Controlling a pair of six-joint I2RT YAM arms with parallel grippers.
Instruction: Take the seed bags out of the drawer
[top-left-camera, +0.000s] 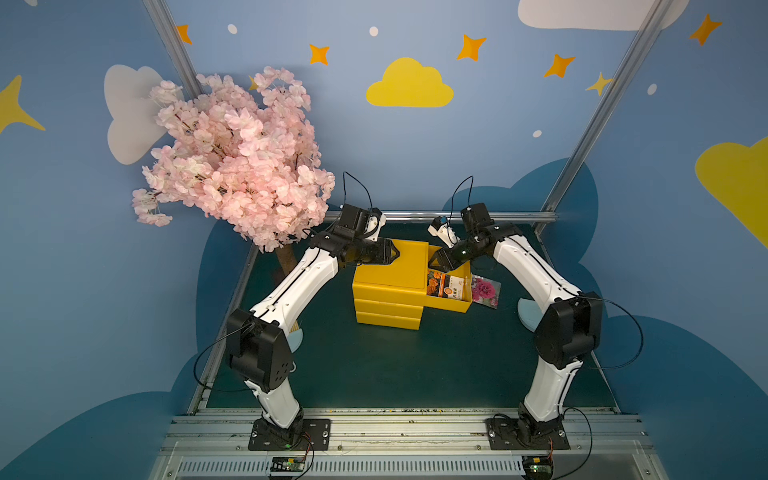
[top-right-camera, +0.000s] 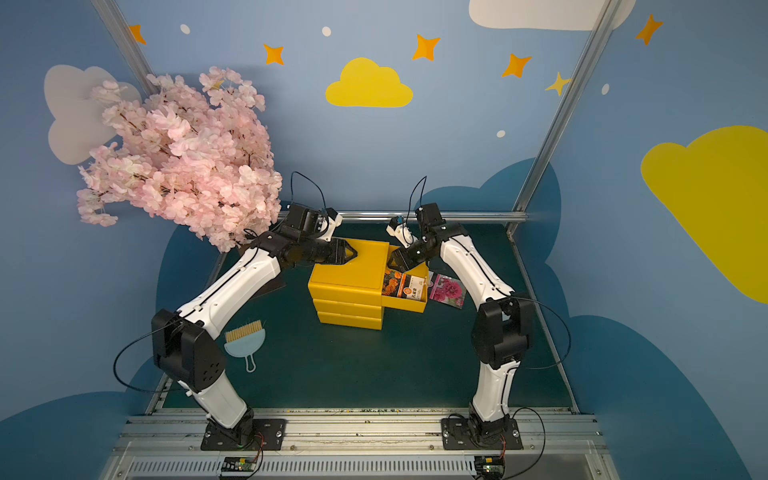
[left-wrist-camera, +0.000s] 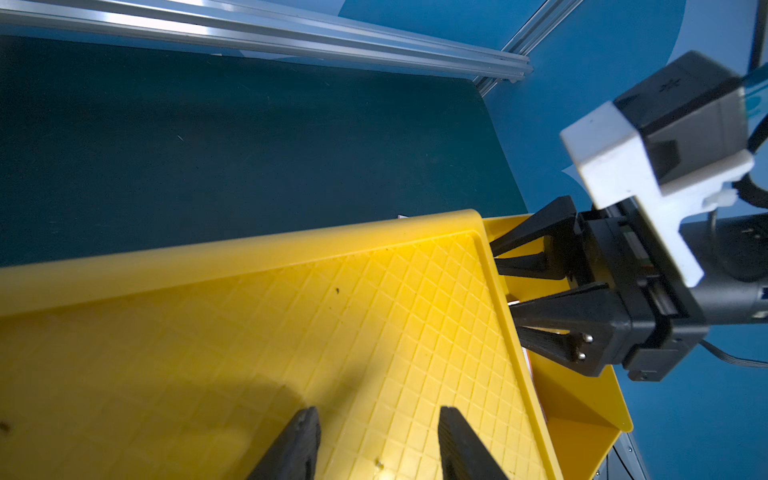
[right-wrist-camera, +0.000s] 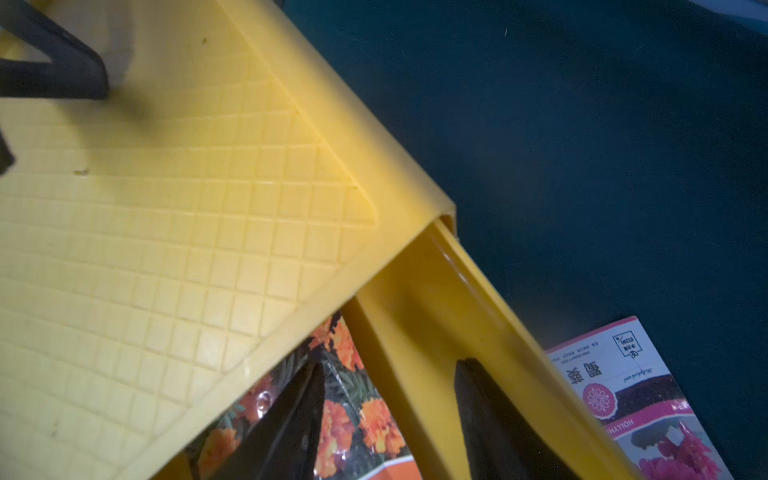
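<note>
The yellow drawer cabinet (top-left-camera: 392, 272) has its top drawer (top-left-camera: 448, 304) pulled out to the right. Inside lie seed bags (right-wrist-camera: 376, 424) with orange flowers, partly under the cabinet top. A pink-flower seed bag (top-left-camera: 485, 292) lies on the mat beside the drawer. My left gripper is over the cabinet top, its fingers apart with nothing seen between. My right gripper hovers at the drawer's inner end by the top's edge, open over the bag and inner wall, nothing held.
An artificial blossom tree (top-left-camera: 240, 160) stands at the left. A brush and dustpan (top-right-camera: 245, 342) lie at the front left, another light blue item (top-left-camera: 528, 316) at the right. The front middle of the mat is clear.
</note>
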